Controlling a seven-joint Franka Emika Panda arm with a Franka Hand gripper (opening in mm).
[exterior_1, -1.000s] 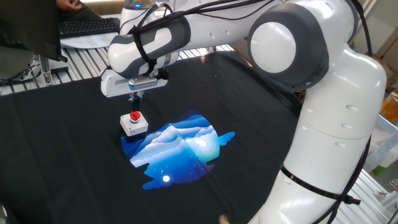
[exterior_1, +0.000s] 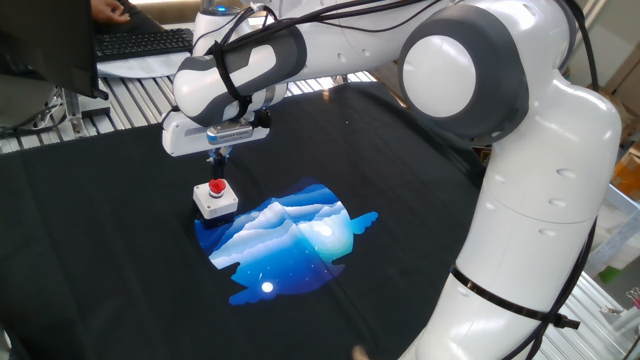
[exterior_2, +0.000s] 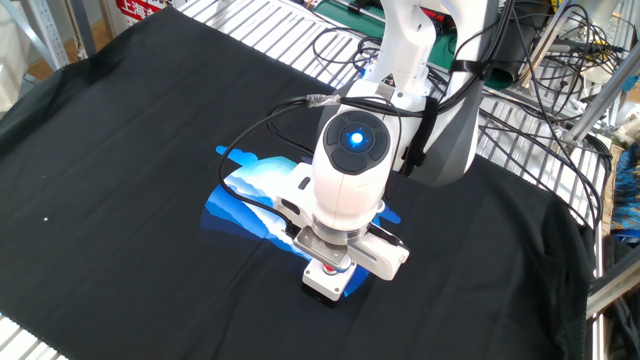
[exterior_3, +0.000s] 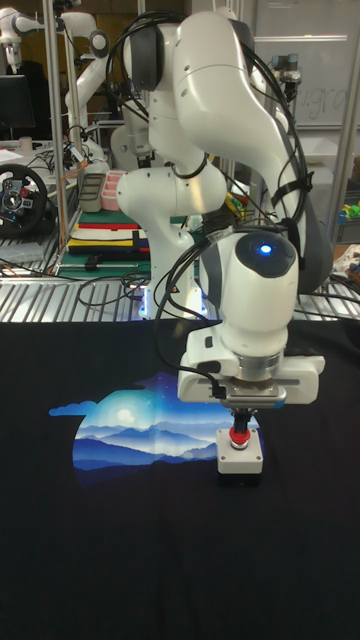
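A white box with a red push button (exterior_1: 217, 187) on top sits on the black cloth, its base dark. Straight above it my gripper (exterior_1: 218, 177) points down, its dark fingers close together in one narrow column. In the third exterior view the gripper (exterior_3: 242, 429) has its fingertips over the red button (exterior_3: 249, 439), seemingly touching its top; how hard they press cannot be seen. Nothing shows between the fingers. From the second exterior view the hand hides the fingers and most of the button, leaving the white box (exterior_2: 325, 281) partly visible.
A flat blue cut-out picture of mountains and a moon (exterior_1: 290, 240) lies beside the box, close to its edge. Elsewhere the black cloth (exterior_1: 100, 260) is mostly bare. A monitor (exterior_1: 45, 45) and keyboard (exterior_1: 145, 43) stand beyond the table's slatted edge.
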